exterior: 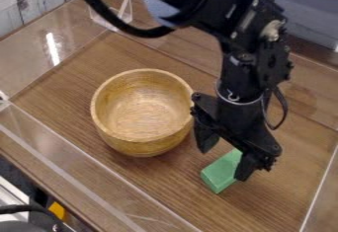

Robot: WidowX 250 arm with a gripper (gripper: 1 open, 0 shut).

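Observation:
My black gripper [232, 137] is low over a green block [220, 177] at the lower right of the camera view, its fingers open either side of the block's upper part. The fingers hide part of the block. Whether they touch it cannot be told.
A large empty tan bowl [126, 108] stands just left of the gripper on the wooden table [59, 98]. A small clear wire-like object [109, 9] sits at the back left, behind the arm. The table's left part is otherwise clear.

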